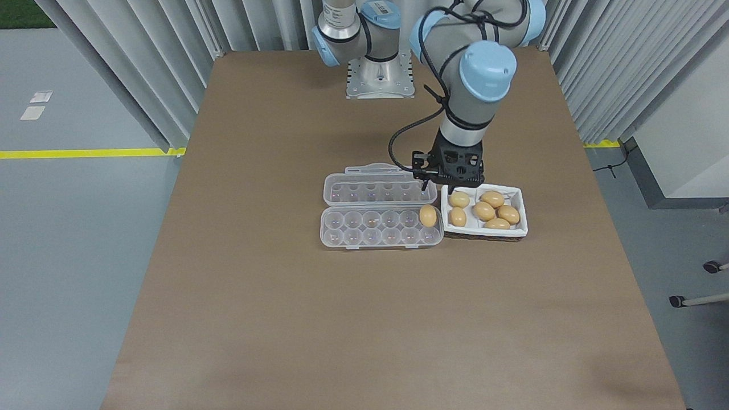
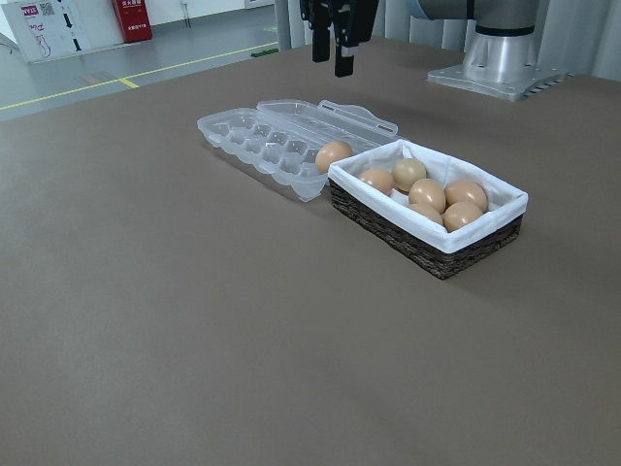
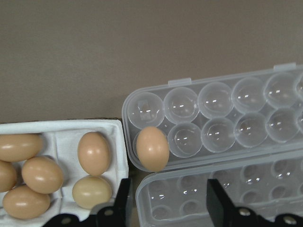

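Observation:
My gripper hovers above the back of a clear egg carton and a cloth-lined basket, its fingers apart with nothing between them. One brown egg (image 3: 152,149) rests in an end cup of the carton (image 1: 376,242), beside the basket. The basket (image 2: 437,254) has a white liner and dark woven sides and holds several eggs (image 1: 483,211). The carton's lid (image 1: 379,191) lies open behind the cups, most of which are empty.
The robot base (image 1: 379,85) stands on a metal plate at the back of the brown table (image 1: 376,314). The front and left of the tabletop are clear.

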